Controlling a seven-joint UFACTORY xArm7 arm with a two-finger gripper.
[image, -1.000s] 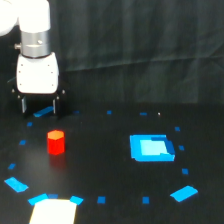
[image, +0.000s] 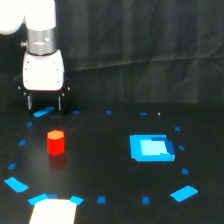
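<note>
A red block (image: 56, 142) sits on the black table in the left half of the camera view. A white robot arm comes down from the top left, ending in a gripper (image: 43, 101) that hangs above and behind the block, apart from it; its dark fingers stand open, with nothing seen between them. A blue square tray (image: 136, 147) with a pale inner surface lies on the right of the table.
Blue tape strips and small squares mark the black table (image: 100, 170). A pale object (image: 53, 212) is cut off at the bottom left edge. The middle of the table between block and tray is clear.
The arm and gripper have shifted slightly to the right. The block and tray are unchanged.
</note>
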